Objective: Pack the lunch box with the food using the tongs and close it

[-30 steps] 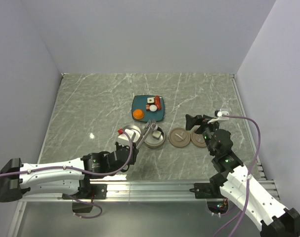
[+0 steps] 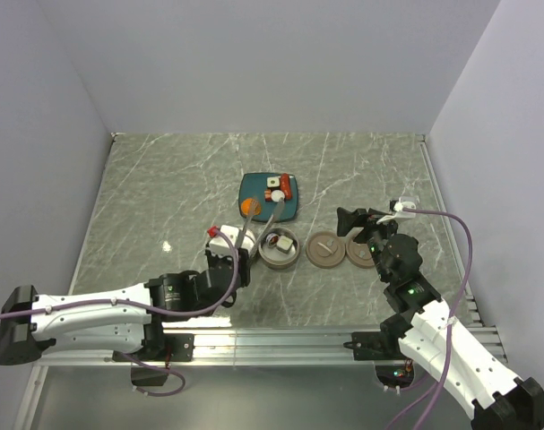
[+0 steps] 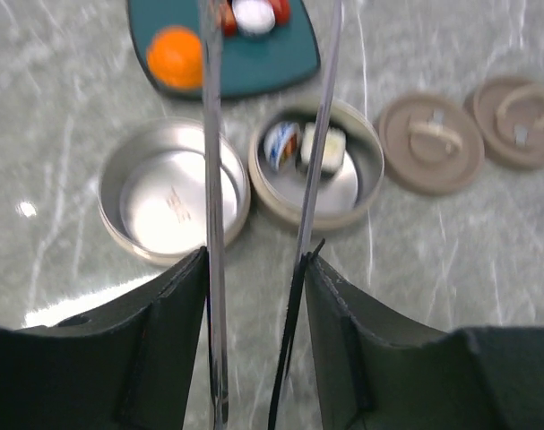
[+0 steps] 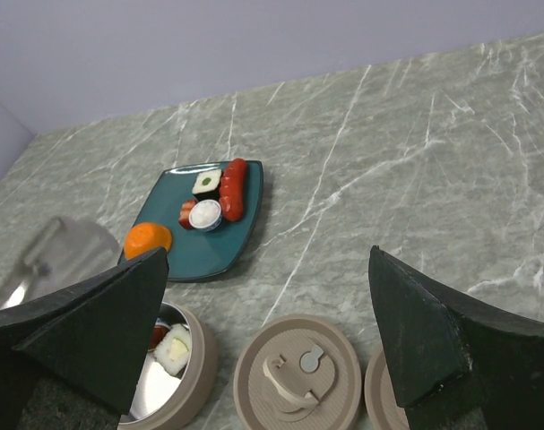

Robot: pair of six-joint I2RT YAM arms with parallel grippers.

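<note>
Over the near edge of the teal tray (image 2: 289,211), the long thin blades of my left gripper (image 2: 269,202) reach forward, spread apart with nothing held between them. On the tray are an orange (image 4: 147,239), red sausage pieces (image 4: 233,190), a sushi roll (image 4: 207,184) and a small white-topped piece (image 4: 205,214). A round container on the left (image 3: 115,184) looks empty. The one beside it (image 3: 375,170) holds several food pieces, including a white-topped piece (image 3: 331,150). My right gripper hangs open at the right, empty.
Two round brown lids with handles, one nearer (image 4: 254,381) and one farther right (image 3: 522,152), lie flat right of the containers. In the top view, the right gripper (image 2: 343,222) hovers near them. The marble table (image 2: 173,179) is clear at the left and back.
The left gripper's blades have moved forward from around the containers to the tray and now stand clearly apart. My right arm and the food on the tray have stayed put.
</note>
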